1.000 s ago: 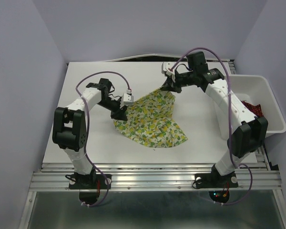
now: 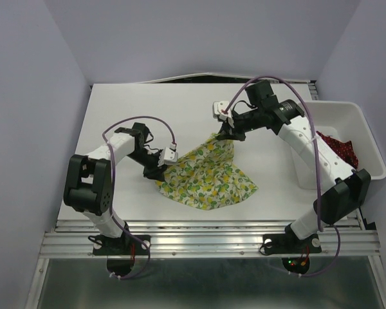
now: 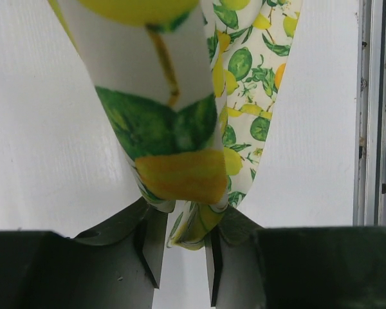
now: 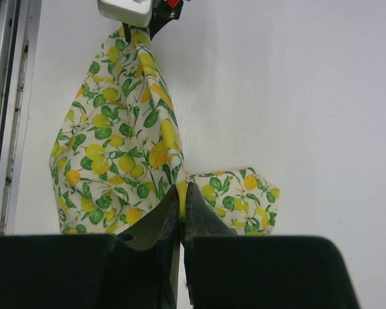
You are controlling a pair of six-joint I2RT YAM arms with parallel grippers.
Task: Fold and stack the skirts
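The white skirt (image 2: 209, 175) with lemons and green leaves lies loosely spread on the table, its upper edge stretched between both grippers. At its left corner is my left gripper (image 2: 156, 172); in the left wrist view its fingers (image 3: 156, 241) stand a little apart with bunched cloth (image 3: 199, 225) between them, and whether they pinch it cannot be told. My right gripper (image 2: 226, 134) is shut on the other end of that edge, raised. In the right wrist view a thin fold (image 4: 182, 193) runs into its fingertips.
A white bin (image 2: 370, 145) at the right holds dark red patterned cloth (image 2: 340, 149). The white table (image 2: 135, 100) is bare behind and to the left of the skirt. A metal rail (image 2: 206, 237) runs along the front edge.
Both grippers have come toward the front edge. The skirt's held edge came along, and its lower part shifted slightly forward and right.
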